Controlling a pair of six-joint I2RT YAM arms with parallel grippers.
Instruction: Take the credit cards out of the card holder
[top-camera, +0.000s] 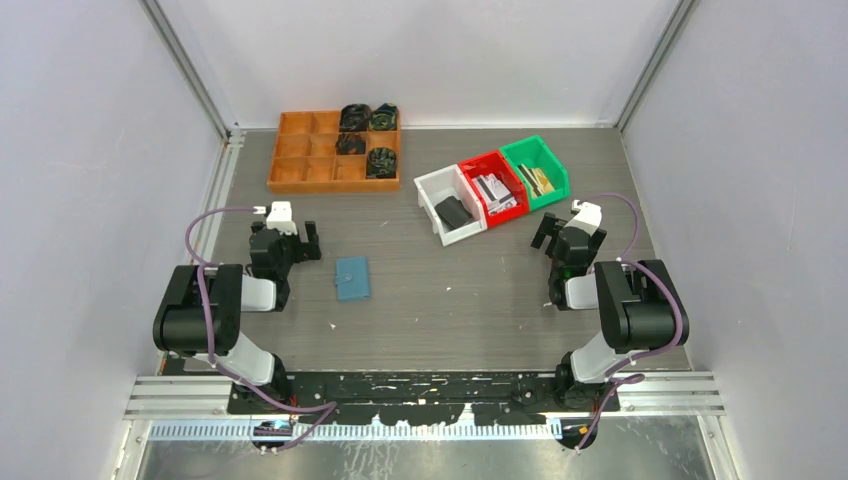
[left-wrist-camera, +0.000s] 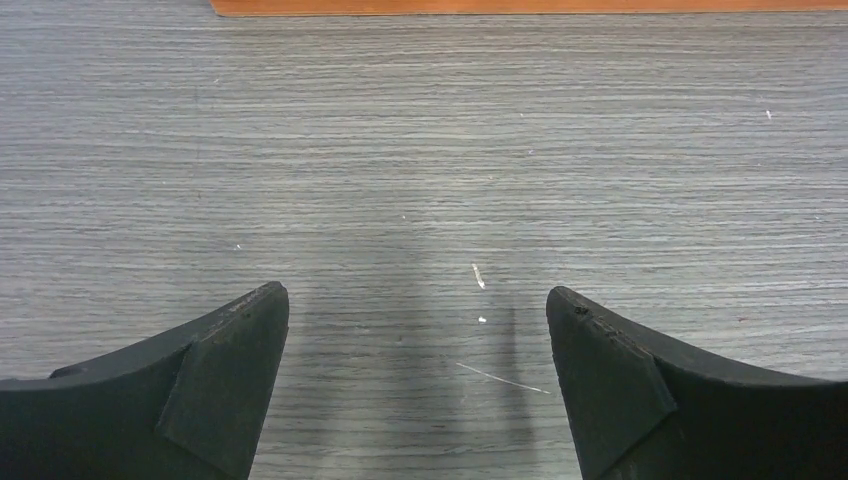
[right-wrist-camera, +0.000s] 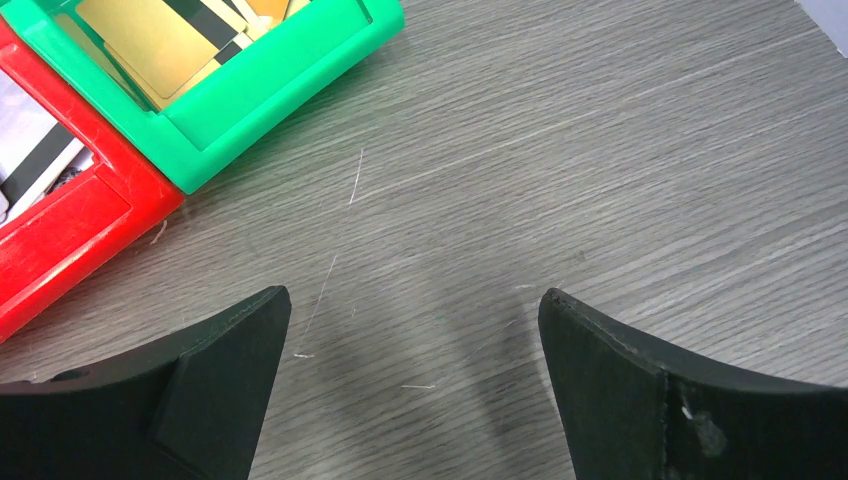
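Observation:
A blue card holder (top-camera: 352, 279) lies closed on the table, left of the middle in the top view; whether cards are inside cannot be seen. My left gripper is open over bare table, up and to the left of the holder in the top view. Far to the right, my right gripper also stands open, with only table between its fingers. Cards (right-wrist-camera: 160, 45) lie in the green bin (right-wrist-camera: 270, 80), and more cards (top-camera: 494, 193) are in the red bin (top-camera: 523, 207). Neither wrist view includes the holder.
At the back left sits an orange compartment tray (top-camera: 290, 188) with several dark camouflage-patterned items (top-camera: 381, 162). A white bin (top-camera: 461, 235) holding dark objects (top-camera: 453, 212) adjoins the red one. The table's centre and front are clear.

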